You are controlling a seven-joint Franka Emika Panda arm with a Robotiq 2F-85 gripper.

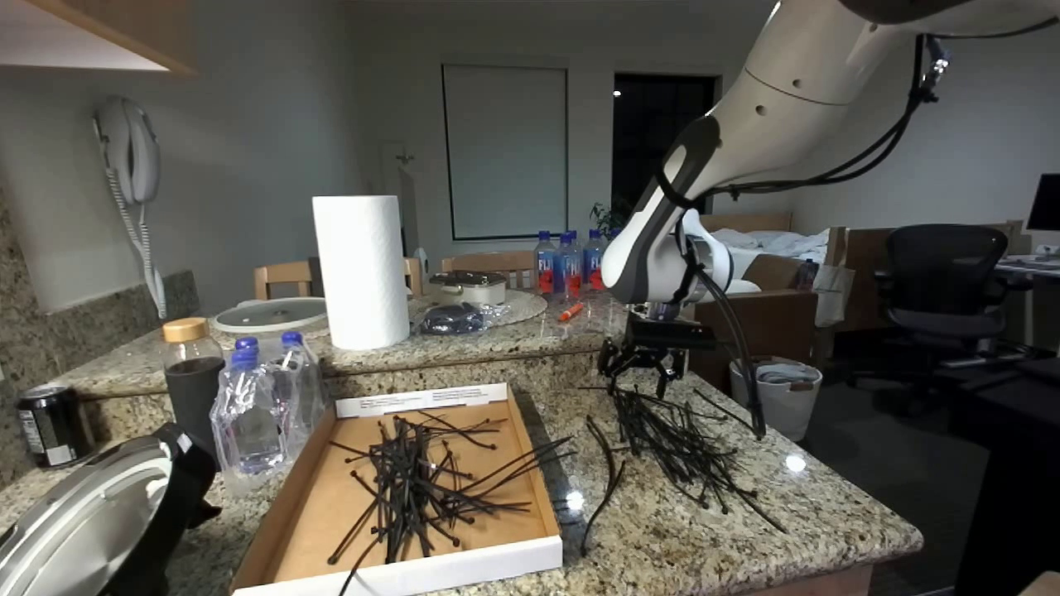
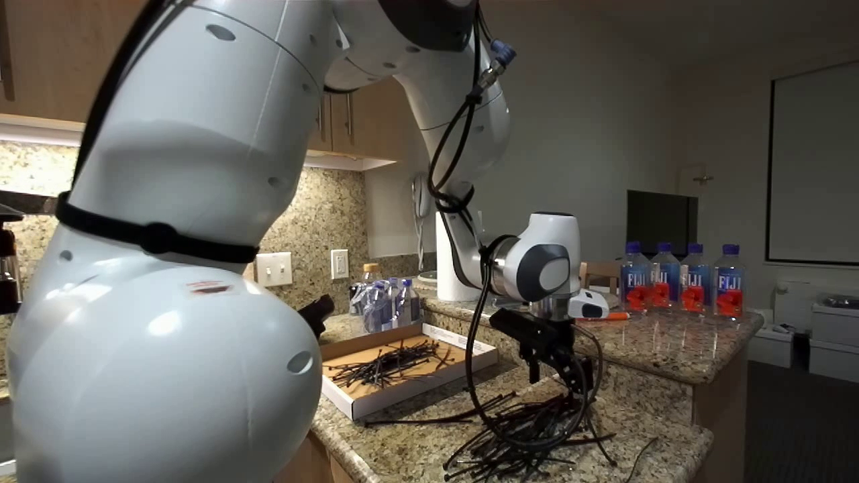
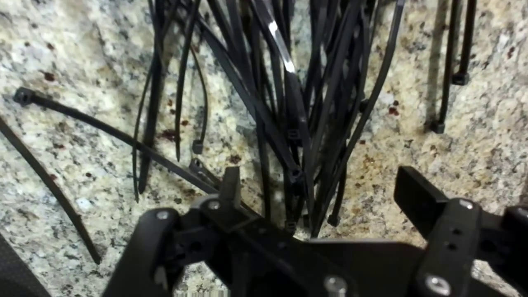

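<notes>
A loose pile of black zip ties lies on the granite counter, to the right of a shallow cardboard box. More zip ties are heaped inside that box. Over the far end of the counter pile hangs my gripper, pointing down with its fingers spread. In the wrist view, the bundle of ties runs from the top edge down between the two fingers, nearer the left one. One tie slants down to the left finger and passes partly out of sight behind the gripper. Nothing is gripped.
Bottles in clear wrap and a pot lid stand left of the box. Behind, a raised ledge carries a paper towel roll and several water bottles. A few stray ties lie between box and pile.
</notes>
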